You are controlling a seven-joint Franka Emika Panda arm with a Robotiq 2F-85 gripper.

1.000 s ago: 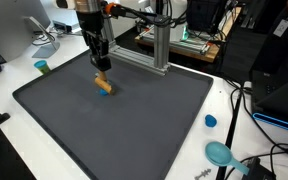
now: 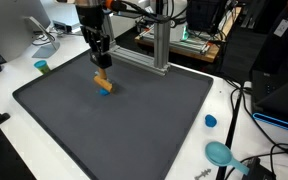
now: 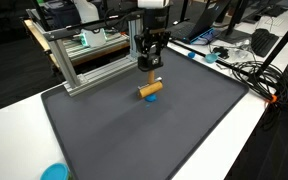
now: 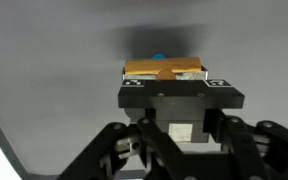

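A wooden hammer-like piece (image 3: 150, 90) has a thick rounded head and a thin handle rising from it. My gripper (image 3: 152, 68) is shut on that handle from above, in the middle of the dark mat (image 3: 174, 130). In the wrist view, the wooden head (image 4: 164, 66) lies across, just beyond my gripper. A small blue thing (image 2: 104, 92) shows right at the head, low down by the mat; whether the two touch, I cannot tell. Exterior view 1 has my gripper (image 2: 101, 66) above the wood.
A silver-grey metal frame (image 2: 134, 62) stands at the mat's back edge. Toward the front right are a blue cup (image 2: 210, 121) and a teal scoop (image 2: 224, 155). A green cup (image 2: 42, 67) sits at the back left. Most of the mat is bare.
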